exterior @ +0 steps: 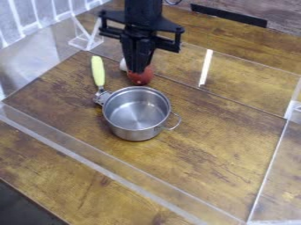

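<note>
My black gripper (139, 67) hangs at the upper middle, shut, with nothing visible between its fingers. Just behind and below its tips is a red object with a pale end (140, 77), partly hidden by the gripper. A steel pot (136, 114) with wire handles sits on the wooden table below it. A utensil with a pale yellow-green handle (99, 72) lies left of the pot.
Clear plastic walls border the wooden work area (200, 167) on several sides. The right and front of the table inside them are free. A dark bar lies along the back edge at the top right.
</note>
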